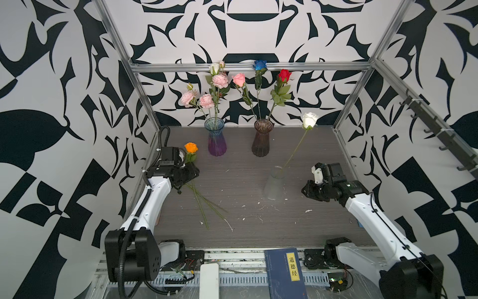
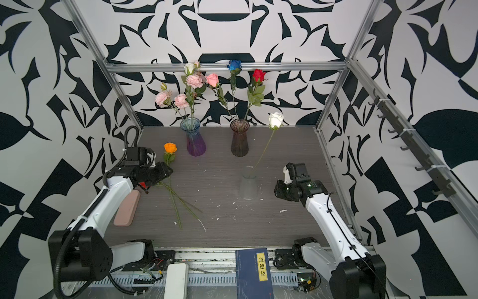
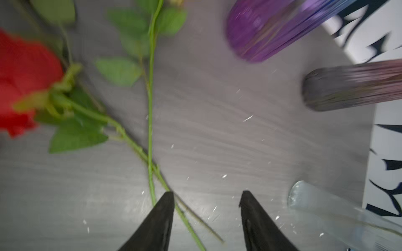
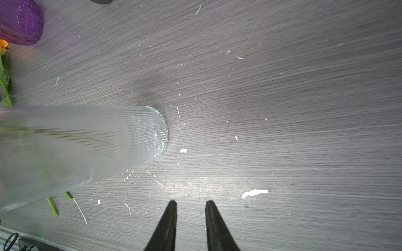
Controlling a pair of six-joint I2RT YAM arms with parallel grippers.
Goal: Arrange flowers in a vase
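Note:
A white rose (image 1: 309,120) leans to the right in the clear frosted vase (image 1: 273,185), its stem inside the rim. On the left of the table lie an orange rose (image 2: 170,148) and a red rose (image 3: 25,83), their green stems (image 3: 151,104) crossing. Above these flowers is my left gripper, its fingers apart and only bare table and stem ends beneath them; in the top left view its arm hides the red bloom. My right gripper stands open to the right of the clear vase, with nothing between its fingers.
Behind stand a purple-blue vase (image 1: 216,140) of pink flowers and a brown vase (image 1: 262,139) holding pink, blue and red roses. A pink case (image 2: 127,207) lies near the left arm. White scraps dot the otherwise clear table centre.

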